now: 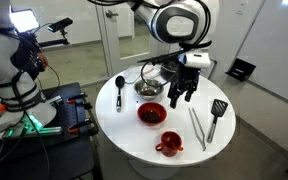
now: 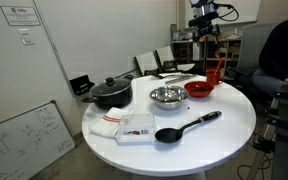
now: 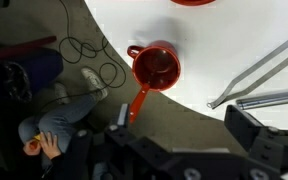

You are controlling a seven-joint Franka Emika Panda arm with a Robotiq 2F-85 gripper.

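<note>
My gripper point(image 1: 182, 98) hangs above the white round table, its fingers apart and nothing between them. In the wrist view both dark fingers point(image 3: 246, 127) reach in from the lower edge. A red mug point(image 3: 157, 67) stands near the table's edge, ahead of the gripper and apart from it. Something red and stick-like point(image 3: 139, 102) slants out from the mug toward the lower left of that view. Close to the mug is a red bowl point(image 1: 152, 113) with something dark in it. A pair of metal tongs point(image 1: 197, 128) lies to the mug's right.
On the table are a metal bowl point(image 2: 168, 97), a black lidded pot point(image 2: 114, 92), a black spoon point(image 2: 186, 127), a clear container point(image 2: 137, 127), a white cloth point(image 2: 106, 122) and a black spatula point(image 1: 216, 117). Bare table shows left of the red bowl.
</note>
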